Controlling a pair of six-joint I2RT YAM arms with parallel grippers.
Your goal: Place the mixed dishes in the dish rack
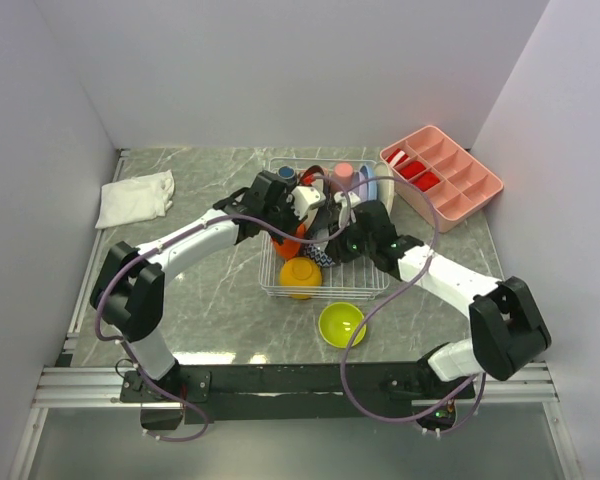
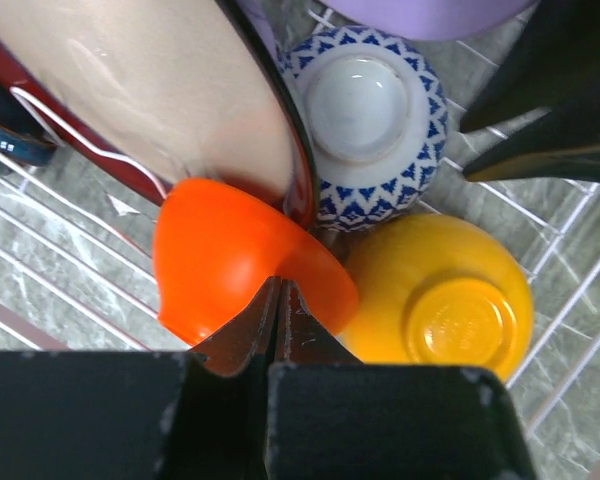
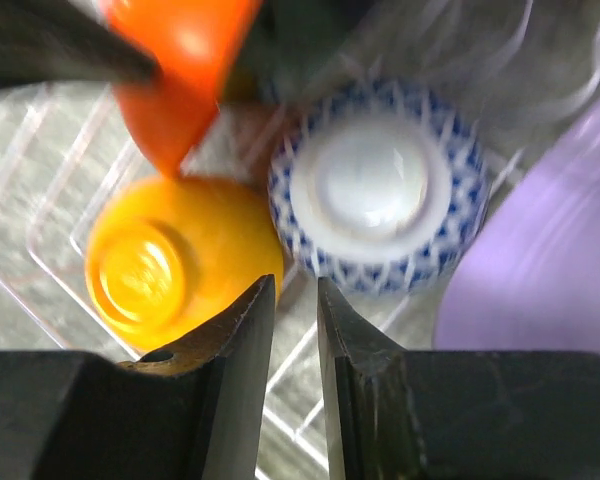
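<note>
In the dish rack (image 1: 323, 292) lie an orange bowl (image 2: 230, 250), a yellow bowl (image 2: 460, 310) and a blue-patterned white bowl (image 3: 380, 190). My left gripper is shut, its tips at the orange bowl, nothing visible between them. My right gripper is part open above the patterned and yellow bowls, with nothing between its fingers. A purple dish (image 3: 540, 260) stands beside the patterned bowl. A green bowl (image 1: 342, 323) sits on the counter in front of the rack.
A pink compartment bin (image 1: 465, 180) with red items stands at the back right. A white cloth (image 1: 135, 198) lies at the left. The counter on the left is clear except for the white cloth.
</note>
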